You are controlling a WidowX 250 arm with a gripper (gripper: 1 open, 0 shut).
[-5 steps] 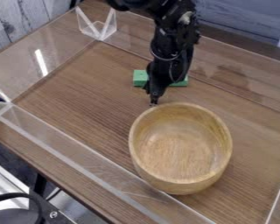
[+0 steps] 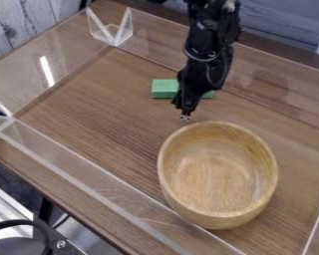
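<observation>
The black gripper [image 2: 187, 108] hangs above the wooden table, just behind a large round wooden bowl [image 2: 217, 174]. It looks shut, with nothing visible between its fingers. A green block [image 2: 163, 88] lies on the table behind the gripper, partly hidden by the arm.
The table [image 2: 89, 110] is mostly clear on the left. Clear plastic edging runs along its left and front sides, and a clear plastic piece [image 2: 111, 28] stands at the back left. A wall is behind, and a black cable lies at the lower left.
The bowl has shifted a little to the right and front. The gripper has moved slightly to the right, uncovering more of the green block.
</observation>
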